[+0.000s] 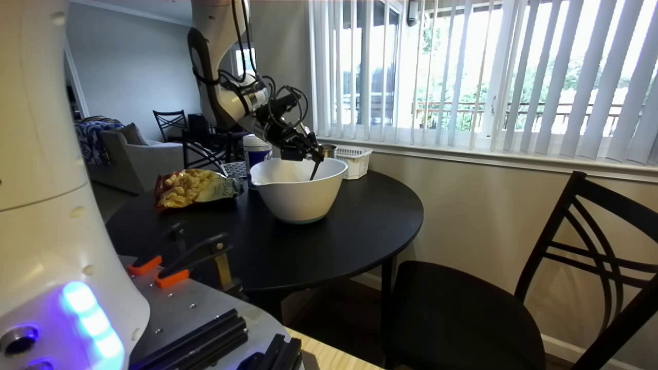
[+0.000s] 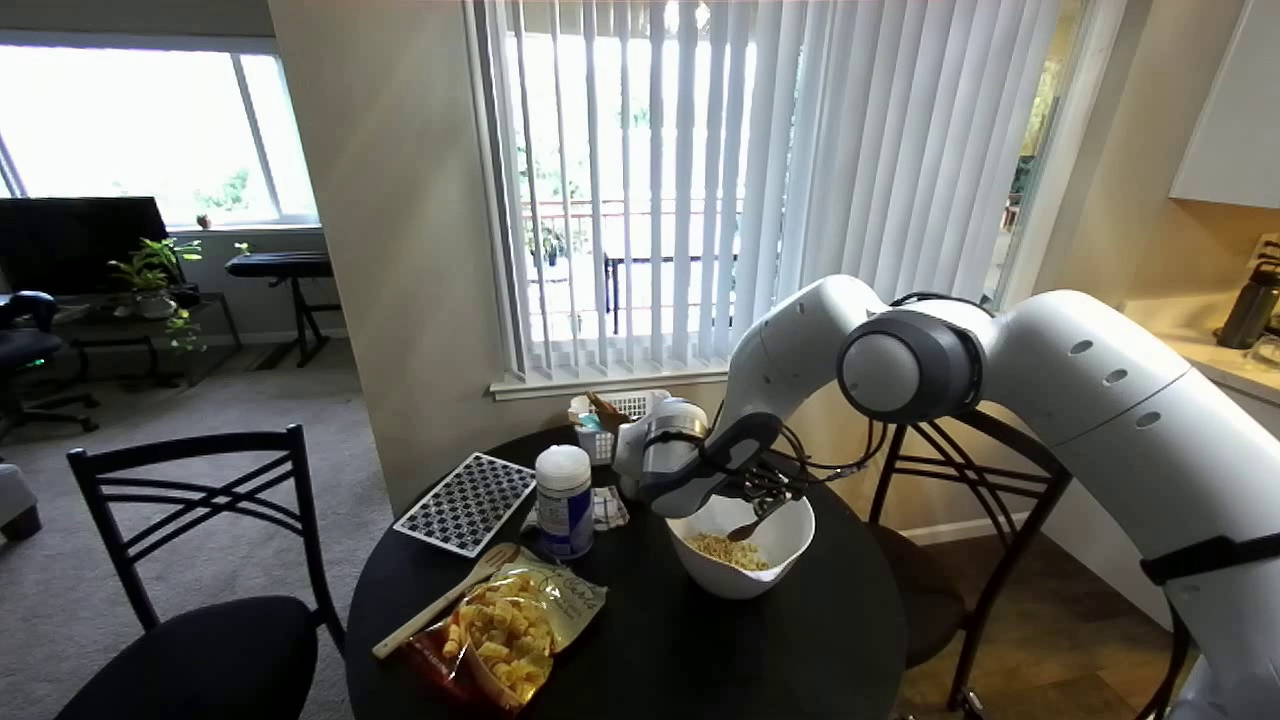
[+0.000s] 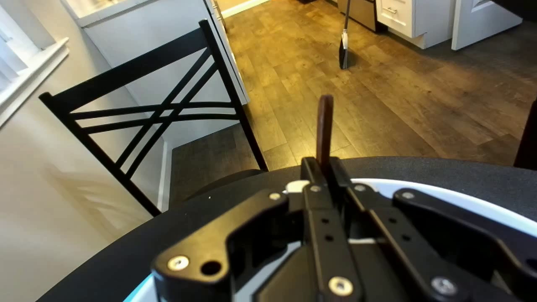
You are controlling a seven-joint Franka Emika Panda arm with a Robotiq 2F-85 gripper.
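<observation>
A white mixing bowl [image 1: 296,194] stands on the dark round table, with small pale pieces of food [image 2: 728,551] in its bottom. Over the bowl, my gripper [image 1: 316,152] points down at a slant and is shut on a brown spoon [image 2: 745,529]. The spoon hangs at a tilt inside the rim, its head close above the food; whether it touches cannot be told. From the wrist, a brown end of the spoon [image 3: 324,126] stands up between the two black fingers, while its lower part is hidden.
Left of the bowl lie an open snack bag [image 2: 510,630], a wooden utensil [image 2: 438,612] and a checkered sheet [image 2: 468,504]. A white-topped canister [image 2: 564,504] and a white basket [image 1: 354,161] stand close by. Bare table [image 1: 364,228] lies in front and to the right.
</observation>
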